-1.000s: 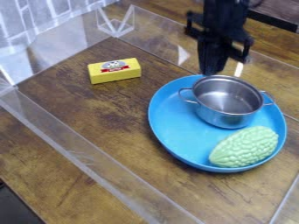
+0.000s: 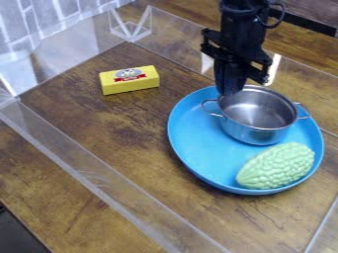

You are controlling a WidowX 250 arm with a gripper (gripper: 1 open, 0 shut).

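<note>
A steel pot (image 2: 262, 124) with two handles sits on a blue plate (image 2: 199, 152) at the right of the camera view, beside a green corrugated vegetable (image 2: 275, 166). The black gripper (image 2: 232, 79) hangs over the back left of the pot, its lower end at or just above the rim; whether its fingers are open or shut is hard to tell.
A yellow box (image 2: 129, 80) lies on the wooden table (image 2: 93, 168) to the left. Clear plastic walls edge the area. The front of the table is clear.
Over the last second the gripper has come down slightly toward the pot's back rim. It has moved only slightly in the last second.
</note>
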